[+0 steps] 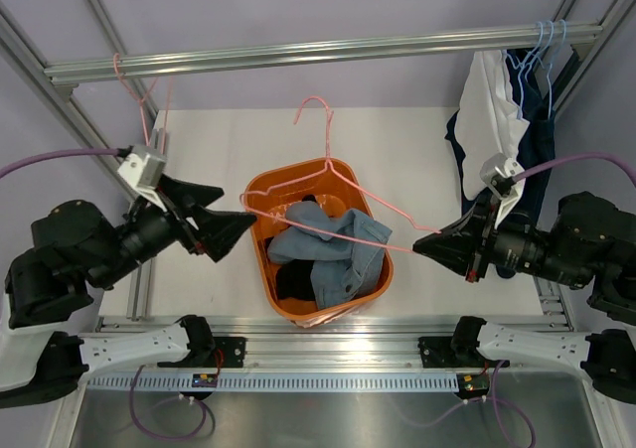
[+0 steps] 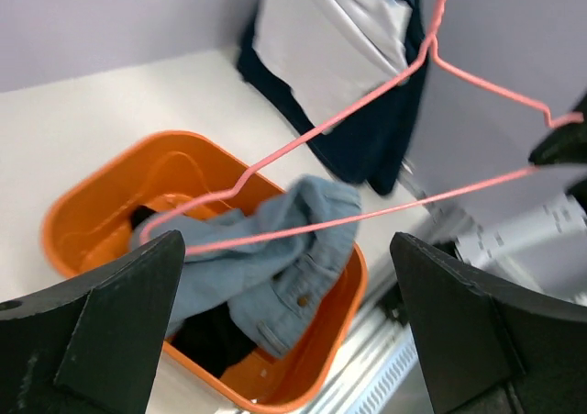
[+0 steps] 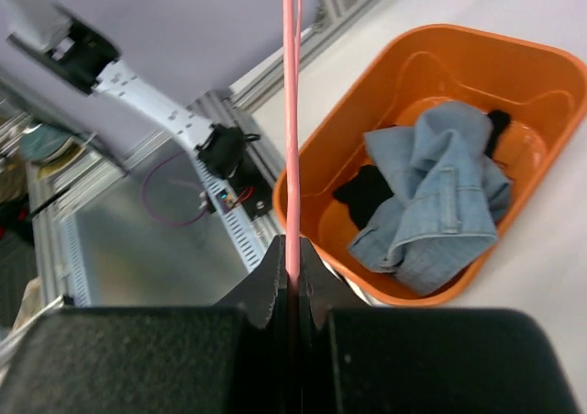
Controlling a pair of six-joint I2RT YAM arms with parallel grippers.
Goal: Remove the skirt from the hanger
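My right gripper [image 1: 445,251] is shut on the right end of an empty pink hanger [image 1: 350,239], which it holds upright over the orange bin; in the right wrist view the hanger [image 3: 292,129] runs edge-on into the fingers. My left gripper [image 1: 214,224] is open beside the hanger's left end, nothing between its fingers. A blue denim garment [image 1: 343,264] and a black cloth [image 1: 296,281] lie in the orange bin [image 1: 260,269]; whether either is a skirt I cannot tell.
A metal rail [image 1: 328,48] crosses the back, with pink hangers [image 1: 144,110] at left and white and navy garments [image 1: 487,110] on blue hangers at right. White board [image 1: 397,150] lies clear around the bin.
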